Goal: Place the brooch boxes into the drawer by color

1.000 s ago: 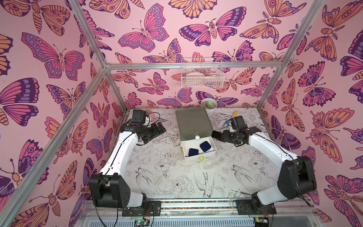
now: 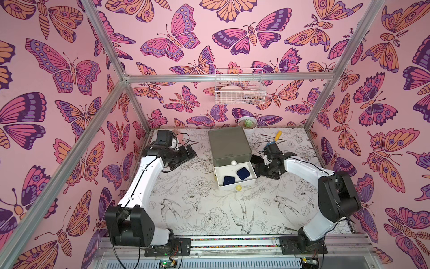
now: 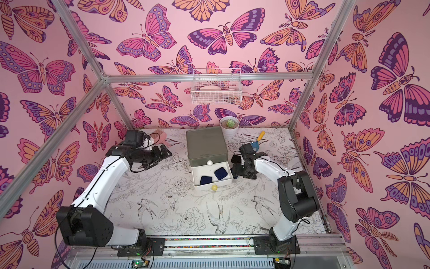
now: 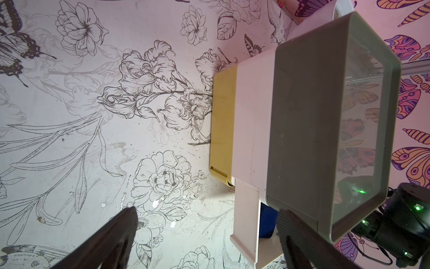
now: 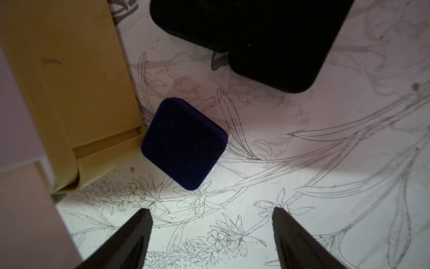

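Note:
The storage unit has a grey top (image 2: pixel 229 145), a pulled-out white drawer (image 2: pixel 217 175) with two navy boxes inside, one at its left (image 2: pixel 228 180) and one at its right (image 2: pixel 243 173), and a mustard lower drawer (image 4: pixel 222 125). Another navy box (image 5: pixel 185 143) lies on the table beside the unit, apart from the fingers in the right wrist view. Black boxes (image 5: pixel 286 49) sit farther back. Low beside the unit's right side, my right gripper has its fingers apart, nothing between them. My left gripper stands open and empty left of the unit.
A potted plant (image 2: pixel 247 123) is behind the unit. A blue item with a yellow handle (image 3: pixel 260 135) lies beyond the right arm. The table front (image 2: pixel 241 215) is clear.
The right arm came closer to the unit, where it now covers the loose navy box in the top view. The left arm and drawer stayed still.

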